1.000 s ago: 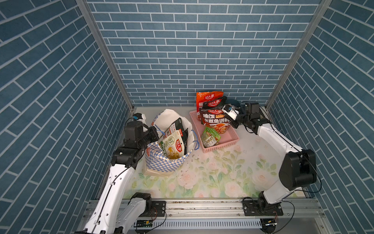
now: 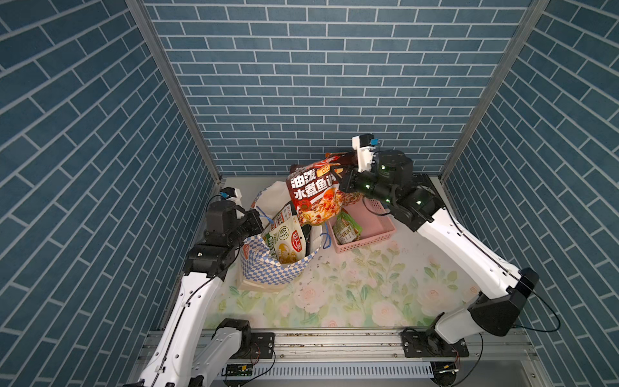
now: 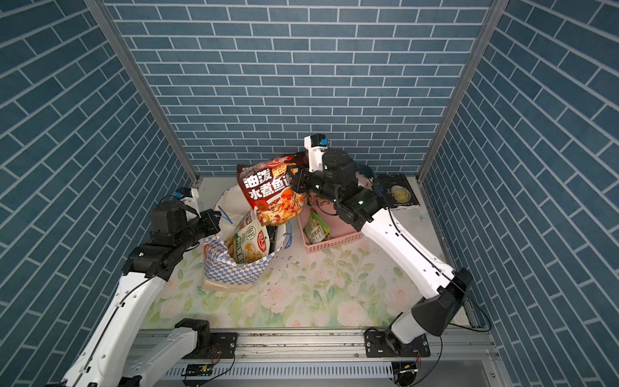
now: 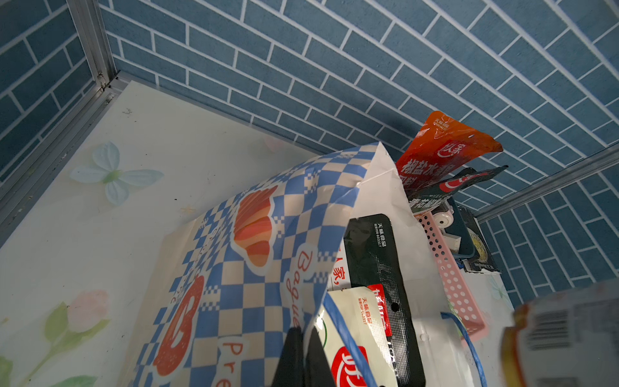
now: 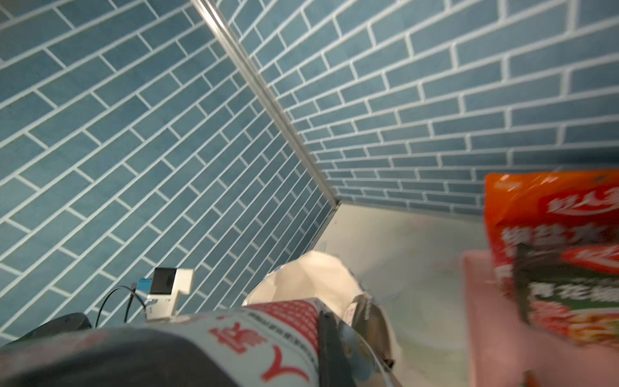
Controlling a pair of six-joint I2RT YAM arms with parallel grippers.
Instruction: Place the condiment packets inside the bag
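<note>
A dark red and brown packet [image 2: 312, 193] hangs tilted above the right side of the open bag [image 2: 274, 271]. My right gripper [image 2: 341, 175] is shut on the packet's side edge. Blue and white checks cover the bag, and inside it a cream packet [image 2: 288, 243] and darker ones stand upright. At the bag's left rim, my left gripper is shut with the thin bag wall running between its fingers. In the pink basket [image 2: 367, 243] lies a green packet [image 2: 346, 227]; an orange packet [image 4: 445, 151] and a dark packet [image 4: 451, 188] stand at its back.
Behind the right arm sits a dark blue container [image 4: 459, 233], with a black packet [image 3: 398, 191] at the back right. The flowered table [image 2: 387, 290] is clear in front of the bag and basket. Brick walls close in the sides and back.
My right gripper has lifted the dark red packet out of the basket and carried it left, over the bag's right side. The left arm and the bag have stayed put.
</note>
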